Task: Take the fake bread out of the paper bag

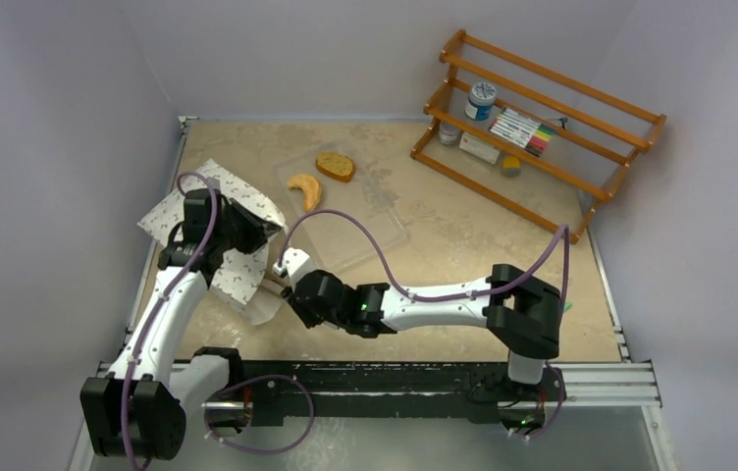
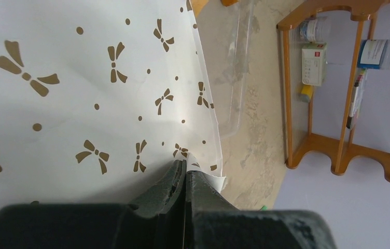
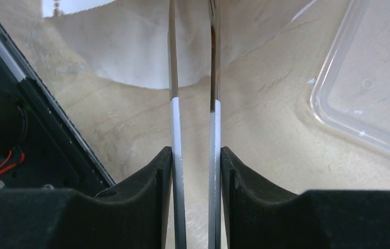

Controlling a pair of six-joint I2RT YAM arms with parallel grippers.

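The white paper bag [image 1: 242,184] with brown bow prints lies at the left of the table. My left gripper is shut on the edge of its mouth, and a small fold of paper [image 2: 215,181] sticks out beside the fingertips. The right gripper reaches toward the bag's mouth. It holds long tongs whose arms [image 3: 176,135] stand apart with no item visible in the gap, and their tips are out of sight. A curved bread [image 1: 305,190] and a bread slice [image 1: 336,166] lie on the clear tray [image 1: 370,245]. The inside of the bag is hidden.
At the back right stands a wooden rack [image 1: 542,86] holding jars, boxes and markers. Bare table [image 1: 483,216] lies between tray and rack. The table's front rail [image 3: 53,106] is close to the right gripper.
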